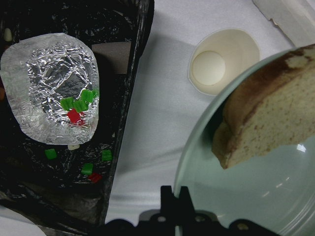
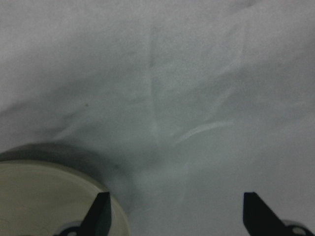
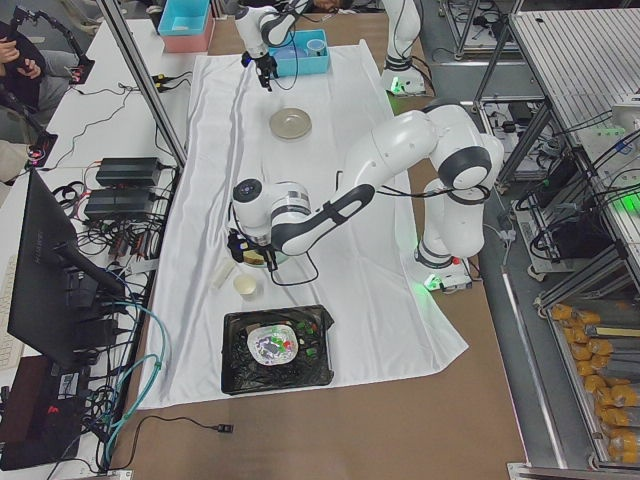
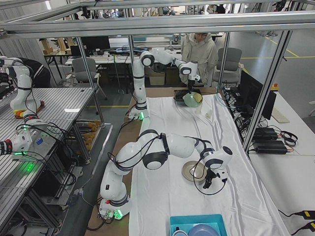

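My left gripper is shut on the rim of a pale green plate, carrying a slice of bread. Beyond it lie a cream paper cup, a pale strip and a black tray holding a foil dish with green and red pieces. My right gripper stands open, fingers apart, above the cloth beside a beige plate, with nothing visible between them.
A blue bin with cup and bowl stands at the cloth's far end in the left camera view. Monitors and cabled boxes line one side. Cloth between the plates is largely clear.
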